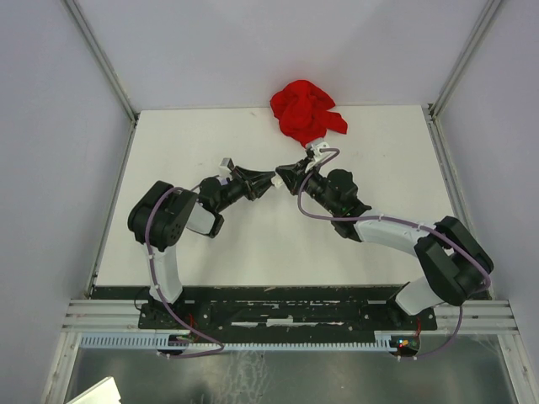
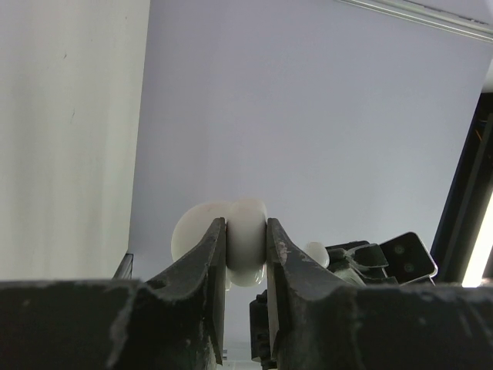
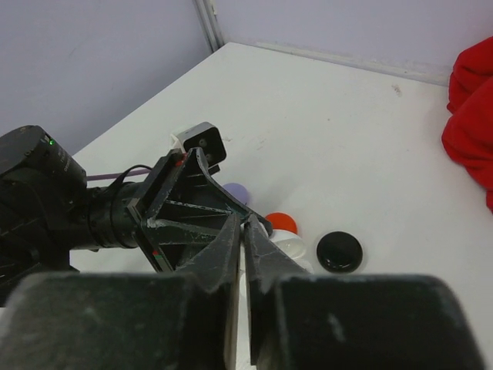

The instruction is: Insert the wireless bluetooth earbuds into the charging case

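Note:
The white charging case (image 2: 199, 230) is in my left gripper, which is shut on it; a rounded white piece fills the gap between its fingertips. My right gripper (image 1: 287, 178) is up against the case from the right. In the right wrist view its fingertips (image 3: 255, 243) are close together in front of the white case, and a small white item peeks out behind them; whether it holds an earbud I cannot tell. In the top view both grippers meet above the middle of the table, hiding much of the case.
A black disc (image 3: 339, 251), an orange disc (image 3: 282, 221) and a purple disc (image 3: 236, 193) lie on the white table (image 1: 168, 143). A red cloth (image 1: 305, 111) lies at the back. The table's sides and front are clear.

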